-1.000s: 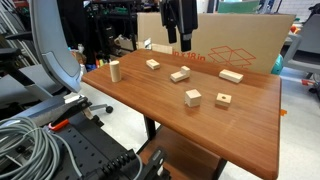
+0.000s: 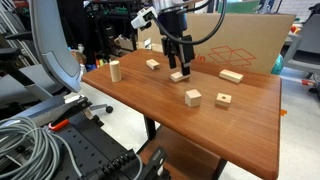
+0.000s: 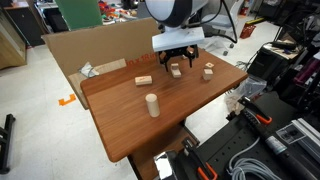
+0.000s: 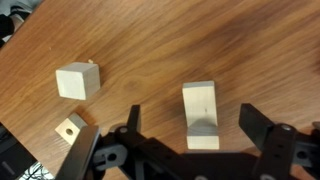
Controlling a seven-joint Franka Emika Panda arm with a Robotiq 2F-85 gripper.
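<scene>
My gripper [image 2: 178, 67] hangs low over the wooden table, fingers wide apart. A small pale oblong block [image 2: 180, 77] lies on the table just below it. In the wrist view the block [image 4: 200, 112] lies lengthwise between the two dark fingers, with a clear gap to each side. Nothing is held. From the second exterior view, the same block [image 3: 175, 71] shows under the gripper [image 3: 180, 66].
Nearer the front stand a pale cube [image 2: 193, 98] and a block with a dark spot [image 2: 223, 100]. A further oblong block [image 2: 231, 76] lies at the back, another small block [image 2: 152, 64] to the left, and an upright cylinder [image 2: 115, 71] near the left edge. The table's right front [image 2: 245, 130] is bare.
The arm has come down from well above the table to just over the oblong block. None of the blocks has visibly moved, and the gripper stays open.
</scene>
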